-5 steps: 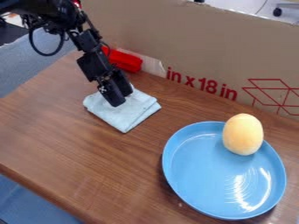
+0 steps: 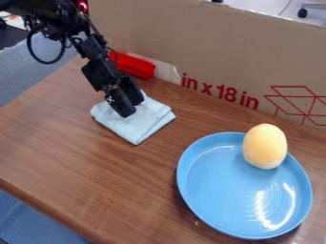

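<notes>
My black gripper (image 2: 124,103) is down on a folded pale blue-white cloth (image 2: 140,127) on the wooden table (image 2: 102,181), at the centre-left of the view. The fingertips rest on or in the cloth; I cannot tell whether they are open or shut.
A blue plate (image 2: 230,205) at the right holds a yellow egg-shaped object (image 2: 265,146). A red object (image 2: 132,65) lies behind the arm, before a cardboard wall (image 2: 216,48). The table's front left is clear.
The arm and gripper have shifted very slightly to the left since a second ago, staying on the cloth.
</notes>
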